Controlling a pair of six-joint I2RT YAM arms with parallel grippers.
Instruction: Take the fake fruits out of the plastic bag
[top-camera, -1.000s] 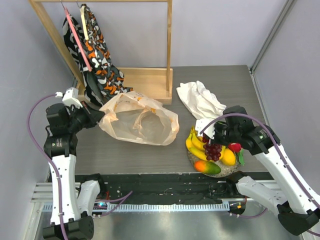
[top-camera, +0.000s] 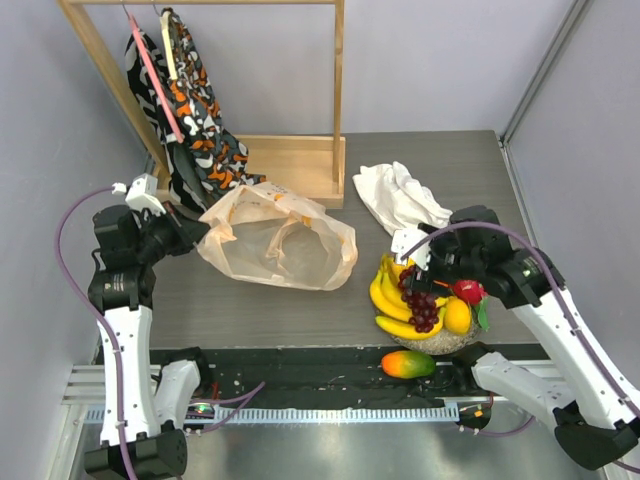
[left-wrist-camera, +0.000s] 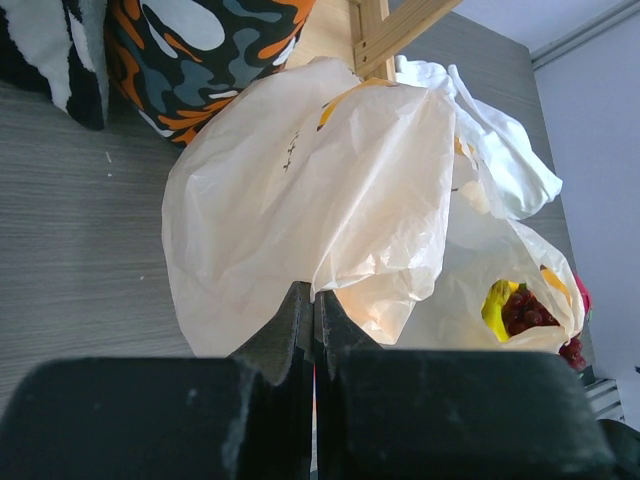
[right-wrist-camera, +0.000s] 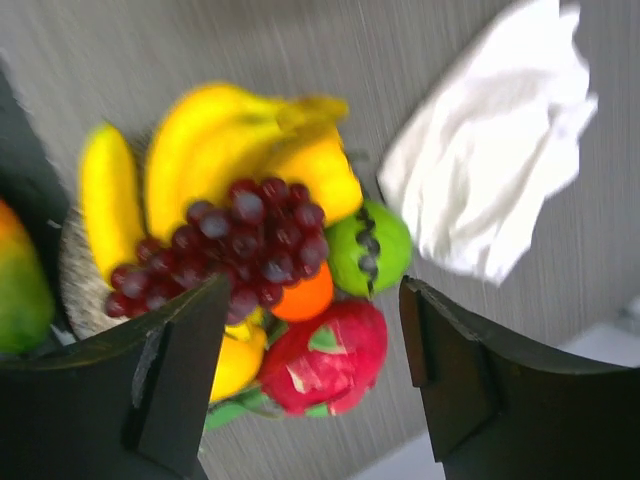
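The thin, pale plastic bag (top-camera: 325, 262) looks empty from above, its mouth turned to the right. My left gripper is shut on its near edge. At the right, a speckled beige bowl (top-camera: 437, 346) holds bananas (top-camera: 380, 292), dark red grapes (top-camera: 424, 313), a yellow lemon (top-camera: 457, 316) and a red fruit (top-camera: 468, 291). A green fruit (right-wrist-camera: 370, 247) and an orange one lie among them in the right wrist view. The mango (top-camera: 408, 364) lies outside the bowl, on the dark front strip. Above the grapes, my right gripper is open, nothing held between its fingers.
A crumpled white cloth (top-camera: 400, 195) lies behind the fruit. At the back left stands a wooden rack (top-camera: 293, 160) with patterned clothes (top-camera: 205, 110) hanging close to the bag. The grey table is bare in front of the bag.
The mango has slid forward off the bowl's front onto the dark strip, baring a banana beneath. My right gripper has shifted slightly over the fruit. The left arm and bag are still.
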